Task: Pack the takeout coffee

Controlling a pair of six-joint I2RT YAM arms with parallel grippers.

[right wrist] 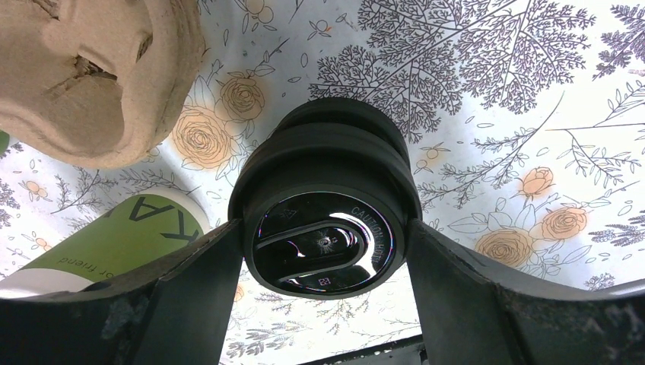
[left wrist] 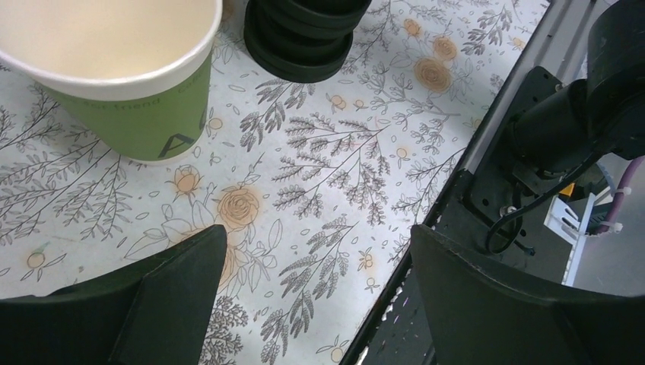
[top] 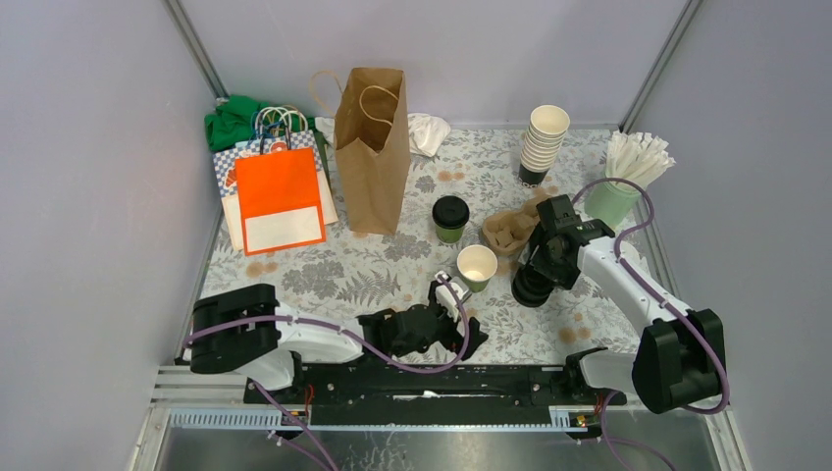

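Observation:
A stack of black lids (right wrist: 323, 190) sits on the table, my right gripper around the top one with fingertips at its sides, apparently touching. A lidded green cup (top: 450, 218) stands near the brown paper bag (top: 371, 167). An open green-and-white cup (left wrist: 137, 114) stands just beyond my left gripper, which is open and empty. A cardboard cup carrier (right wrist: 84, 91) lies behind the lids.
Stacked cups (top: 545, 137) and a green container of white wrapped items (top: 610, 201) stand at the back right. Coloured bags (top: 280, 196) lie at left. The front-left table surface is mostly clear.

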